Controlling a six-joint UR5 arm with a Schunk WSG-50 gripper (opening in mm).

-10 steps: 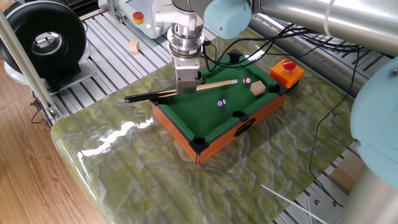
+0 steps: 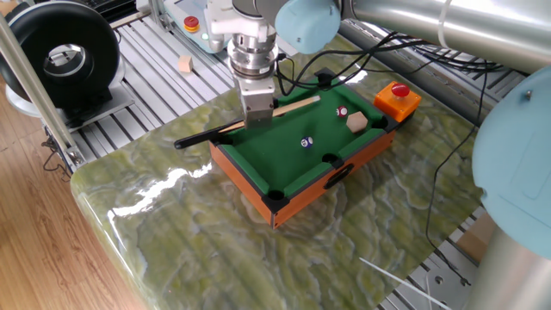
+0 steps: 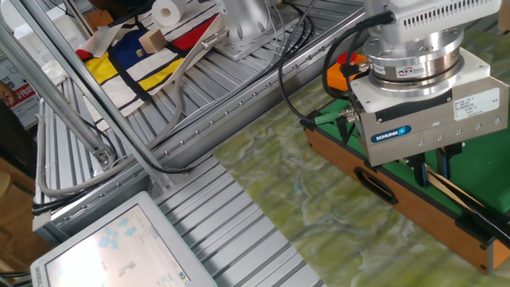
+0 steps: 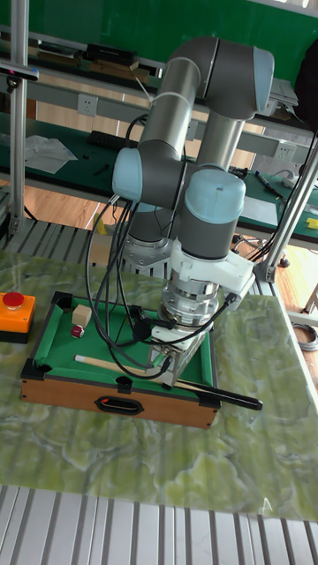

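Note:
A small pool table (image 3: 386,169) with a green bed and orange sides stands on the marbled board. My gripper (image 3: 434,172) points down over its far-left part in exterior view 1. Two dark fingers (image 3: 417,174) show below the gripper body in exterior view 2, with the cue (image 3: 451,190) running close by them; whether they clamp it cannot be told. The cue's black butt (image 2: 196,139) sticks out past the table's rim, its pale tip end (image 2: 303,103) over the green. A dark numbered ball (image 2: 306,142) and a red-and-white ball (image 2: 342,111) lie on the green.
A wooden block (image 2: 356,122) sits on the green near a corner pocket. An orange box with a red button (image 2: 397,102) stands just off that corner. Cables (image 4: 97,273) hang beside the arm. The front-left marbled board (image 2: 185,245) is clear.
Since one second ago, my gripper has shifted slightly left in exterior view 1. The cue has turned, its tip end moving up and left, away from the red-and-white ball. The balls have not moved.

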